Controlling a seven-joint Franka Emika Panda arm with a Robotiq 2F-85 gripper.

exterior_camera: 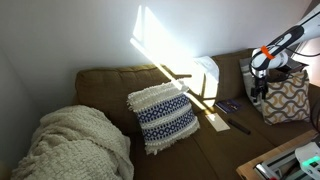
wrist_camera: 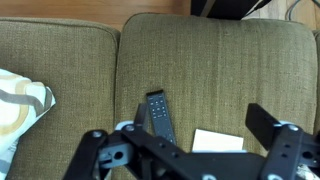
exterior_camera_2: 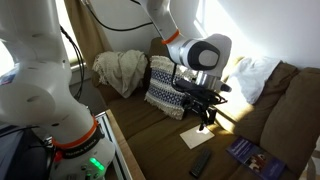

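My gripper hangs open above the brown sofa seat [wrist_camera: 190, 65], with nothing held between its fingers. A dark remote control [wrist_camera: 160, 115] lies on the cushion below, seen beside the left finger in the wrist view. Close by it is a white sheet [wrist_camera: 217, 141], partly hidden at its lower side in that view. Exterior view 2 shows the gripper [exterior_camera_2: 205, 115] over the seat, with the sheet [exterior_camera_2: 196, 136] and the remote [exterior_camera_2: 201, 161] lying flat nearer the camera.
A blue-and-white fringed pillow [exterior_camera: 166, 115] leans on the backrest. A dark booklet lies on the seat. At the right end is a patterned pillow [exterior_camera: 285, 98]; a cream blanket [exterior_camera: 75, 145] covers the left end. The middle seat has bare room.
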